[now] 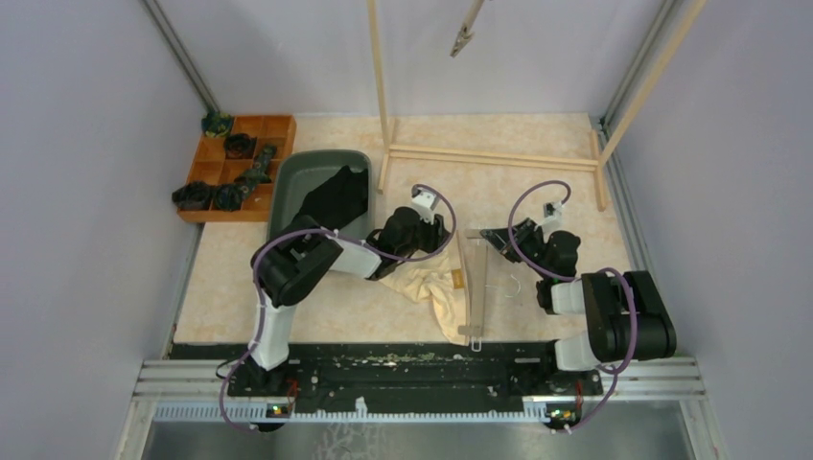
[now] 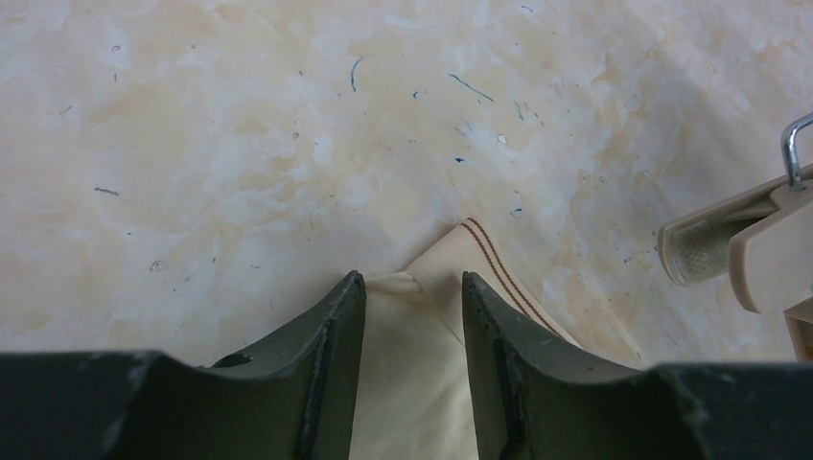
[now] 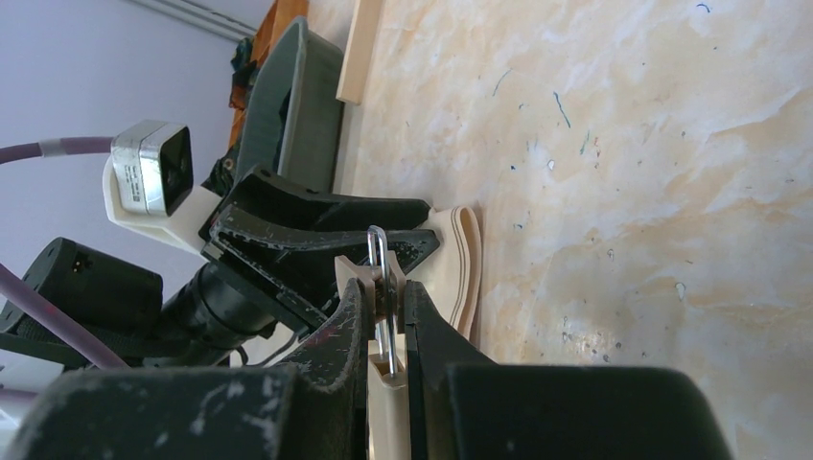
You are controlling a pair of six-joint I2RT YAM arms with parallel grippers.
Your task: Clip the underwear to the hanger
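Beige underwear (image 1: 446, 302) lies on the table, its striped folded corner (image 2: 460, 259) beneath my left gripper, whose fingers stand part open over the fabric. A beige clip hanger (image 1: 479, 287) lies lengthwise beside the underwear. My right gripper is shut on the hanger's clip end, with the metal loop rising between its fingertips. In the left wrist view one hanger clip (image 2: 777, 249) shows at the right, apart from the striped corner.
A grey bin (image 1: 294, 177) with dark cloth and an orange compartment box (image 1: 207, 171) stand at left. A wooden frame (image 1: 489, 158) spans the back, with free table before it. A thin white loose item lies right of the hanger.
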